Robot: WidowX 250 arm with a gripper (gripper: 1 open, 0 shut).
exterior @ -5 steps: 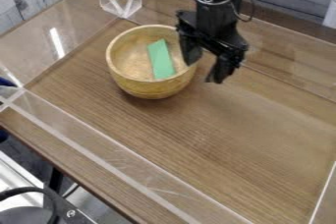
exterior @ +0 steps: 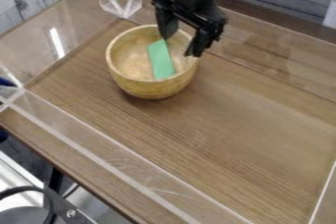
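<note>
A round light-wood bowl (exterior: pixel 132 76) sits in the upper middle of the table with a mint-green oblong object (exterior: pixel 163 59) lying inside it. My black gripper (exterior: pixel 184 34) hangs over the bowl's back right part, above and right of the green object, its fingers open and spread, with nothing seen held between them.
A clear plastic piece (exterior: pixel 120 0) stands at the back left. A clear strip runs along the left of the wooden table, with black cables at the lower left. The front and right of the table are free.
My gripper has moved left and up in the view, from right of the bowl to over its back right part. The bowl looks to be in about the same place.
</note>
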